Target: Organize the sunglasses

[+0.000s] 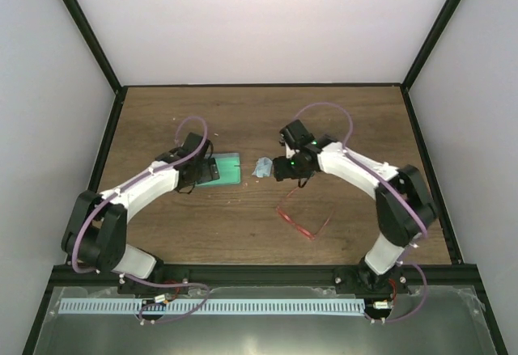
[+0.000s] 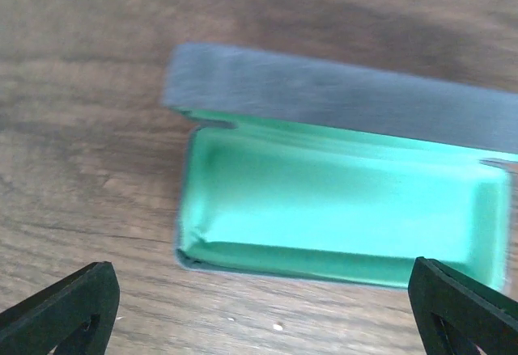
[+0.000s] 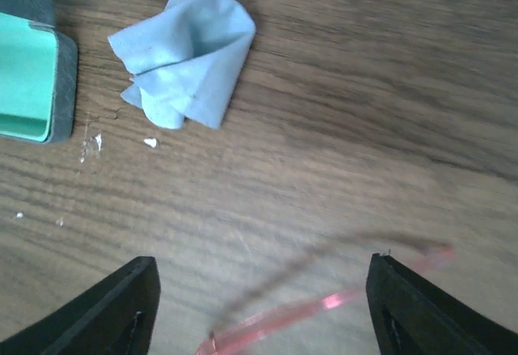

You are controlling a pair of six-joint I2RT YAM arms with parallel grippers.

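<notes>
A teal glasses case (image 1: pixel 228 169) with a grey lid lies open on the table; in the left wrist view its empty interior (image 2: pixel 336 201) shows. My left gripper (image 1: pixel 202 173) is open above it. Red sunglasses (image 1: pixel 299 228) lie front right of the case, partly visible as a pink frame (image 3: pixel 283 319) low in the right wrist view. My right gripper (image 1: pixel 287 169) hangs between cloth and sunglasses, open, its fingers apart with nothing held. A crumpled light blue cloth (image 3: pixel 186 56) lies right of the case.
The wooden table (image 1: pixel 356 104) is clear at the back and far right. Dark frame rails and pale walls bound it.
</notes>
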